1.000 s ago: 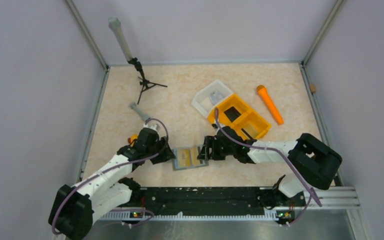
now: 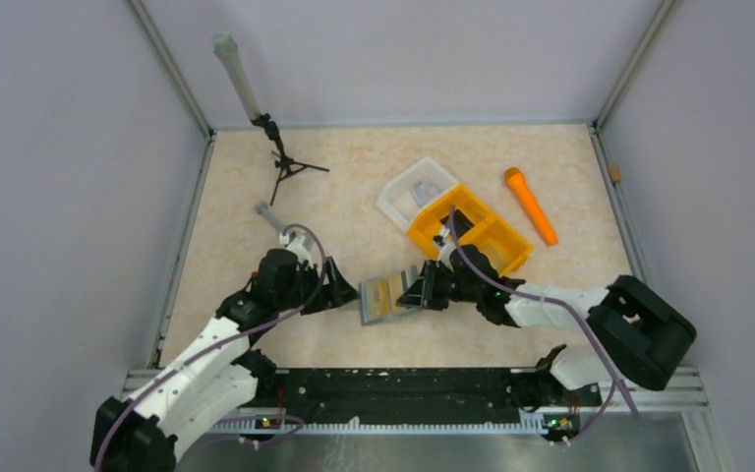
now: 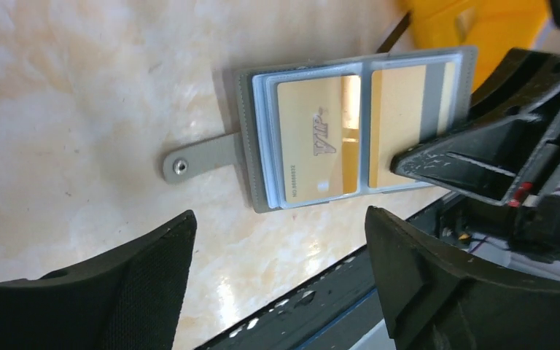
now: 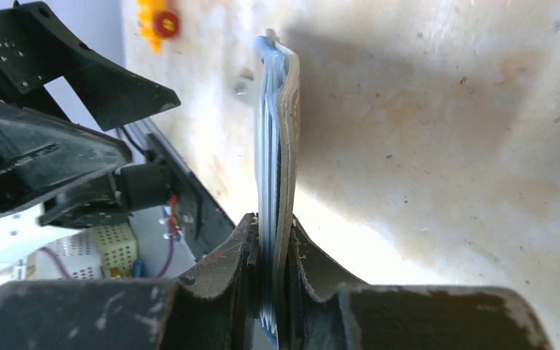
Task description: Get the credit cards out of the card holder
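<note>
The card holder (image 3: 244, 138) is spread out, grey-edged with clear blue sleeves; a gold card (image 3: 310, 138) shows in one sleeve and a second gold card (image 3: 401, 98) in the other. In the right wrist view the holder (image 4: 278, 138) is seen edge-on, a thin stack of sleeves with my right gripper shut on it. My left gripper is open, its fingers wide apart and nothing between them. It stands to the left of the holder, whose grey snap strap (image 3: 203, 158) points that way.
An orange divided box (image 2: 496, 221) with a white compartment (image 2: 418, 189) stands behind the right gripper. An orange microphone (image 2: 531, 205) lies at the right. A tripod (image 2: 283, 162) stands back left, with a grey stick (image 2: 267, 213) nearby. The far middle of the table is clear.
The right gripper has shifted right, carrying the card holder with it. The left gripper has let go of the holder's left edge, and its fingers now stand wider with a gap to it.
</note>
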